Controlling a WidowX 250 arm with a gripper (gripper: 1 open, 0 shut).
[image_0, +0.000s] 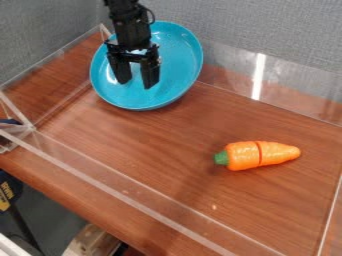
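The black gripper (132, 67) hangs from the top of the view over a blue plate (174, 85), its two fingers spread apart with nothing visible between them. An orange toy carrot (261, 154) with a green tip lies on the wooden table at the right, well away from the plate and the gripper.
The wooden table (147, 170) is mostly clear in the middle. Clear panels run along its edges, and a grey wall (267, 35) stands behind. Some partly cut-off objects are at the far left and below the table's edge.
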